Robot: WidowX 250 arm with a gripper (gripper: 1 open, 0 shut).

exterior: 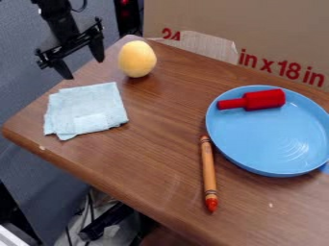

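Observation:
My black gripper (80,57) hangs at the top left, beyond the table's back-left edge, its fingers apart with nothing seen between them. A yellow egg-shaped object (137,58) sits at the table's far corner, to the right of the gripper. A folded light blue cloth (85,110) lies below the gripper on the left of the table. A red cylindrical object with a thin handle (264,99) rests on a blue plate (267,144) at the right. An orange crayon (209,174) lies just left of the plate.
The wooden table (141,163) has clear room in its middle and front. A large cardboard box (248,34) stands along the back. A grey partition lies beyond the table's left edge.

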